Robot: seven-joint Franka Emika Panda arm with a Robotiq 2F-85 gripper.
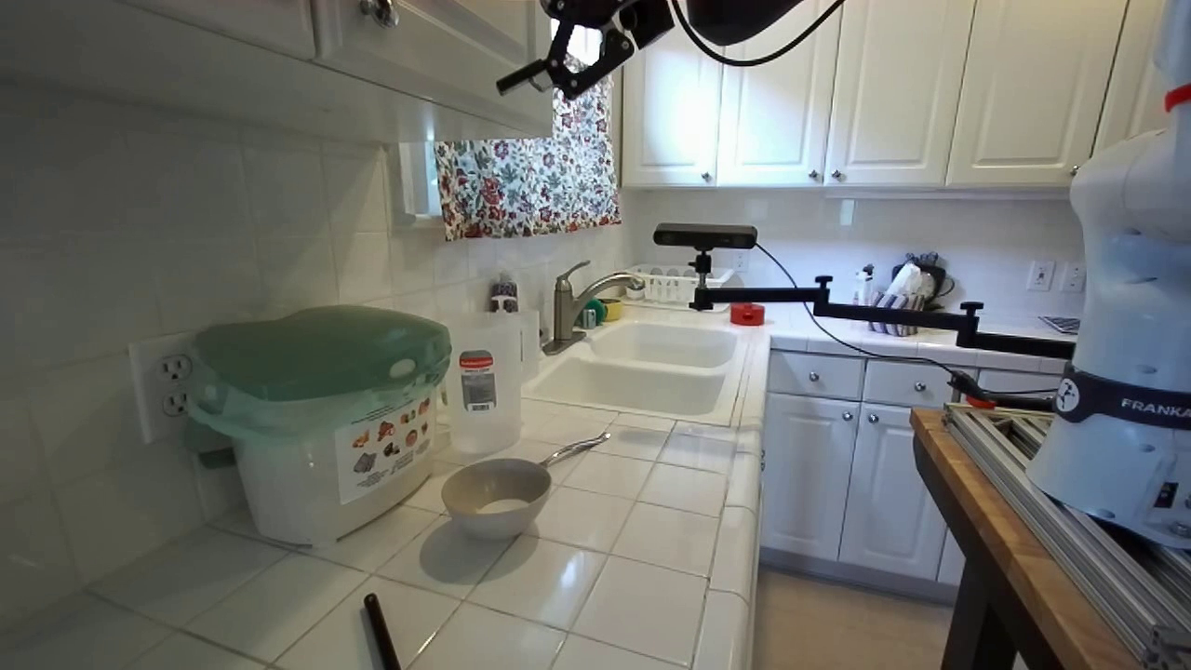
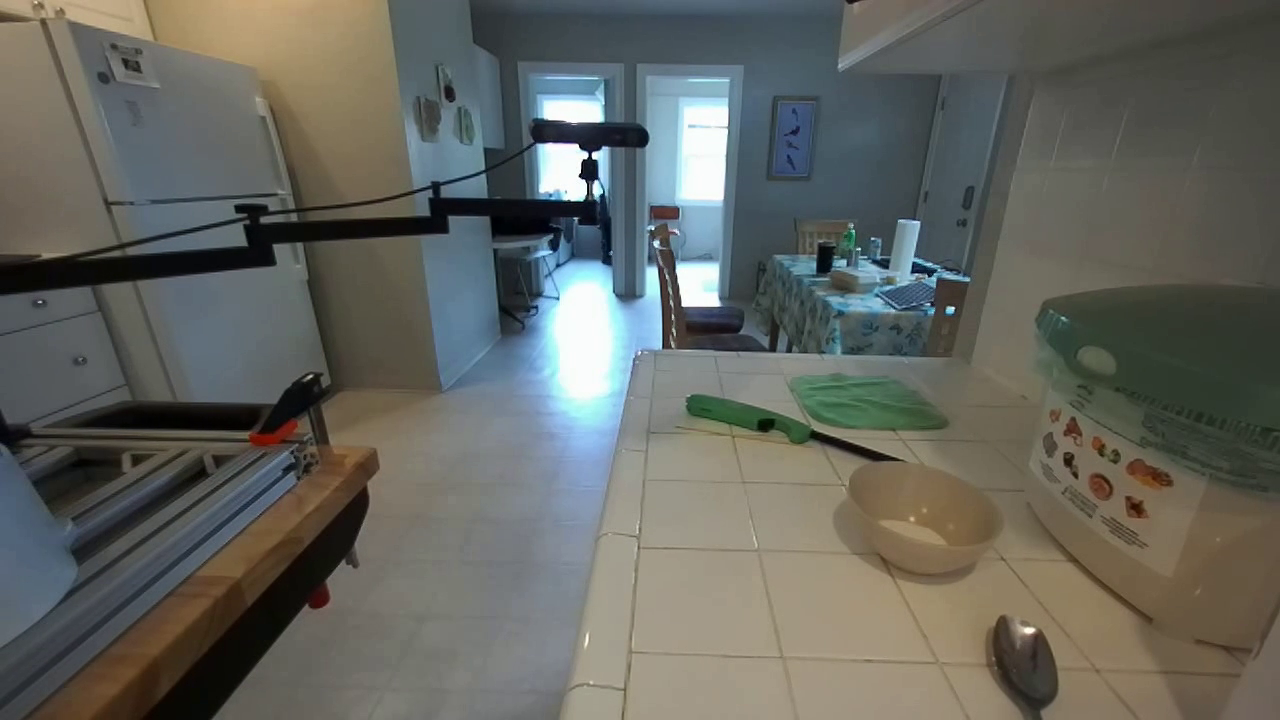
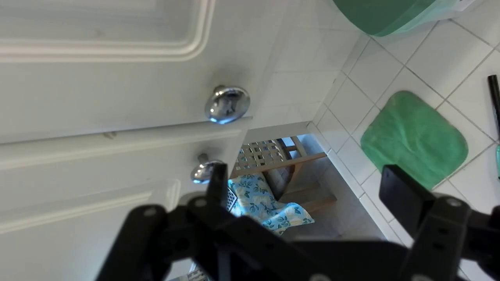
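My gripper stands open in the wrist view, its black fingers wide apart with nothing between them. Ahead of it are two white cabinet doors with round metal knobs; the upper knob (image 3: pixel 228 104) is clear of the fingers, while the lower knob (image 3: pixel 204 171) appears beside the left finger's tip. No contact can be made out. In exterior view 1 the gripper (image 1: pixel 538 80) hangs high in front of the wall cabinet (image 1: pixel 447 56), well above the counter. Exterior view 2 does not show it.
On the tiled counter are a bowl (image 2: pixel 924 516), a spoon (image 2: pixel 1024 660), a green-handled tool (image 2: pixel 750 416), a green cloth (image 2: pixel 870 401) and a lidded bin (image 1: pixel 324 424). A clear jug (image 1: pixel 485 385) stands near the sink (image 1: pixel 653 380). A camera bar (image 1: pixel 893 318) crosses the aisle.
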